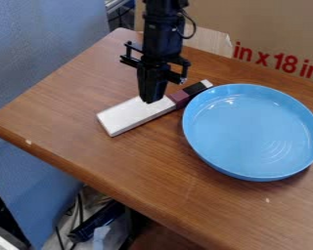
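Note:
My black gripper (152,92) points down over a long white block (125,117) with a dark, maroon end (192,90), lying diagonally on the wooden table. The fingertips are above or at the block's middle; whether they touch it, and how the fingers stand, I cannot tell. A light blue plate (252,135) lies just right of the block.
The table (67,127) is clear to the left and in front. A cardboard box (270,44) with red print stands behind. The table's left edge borders a blue-grey surface (28,59), with clutter below the front left edge.

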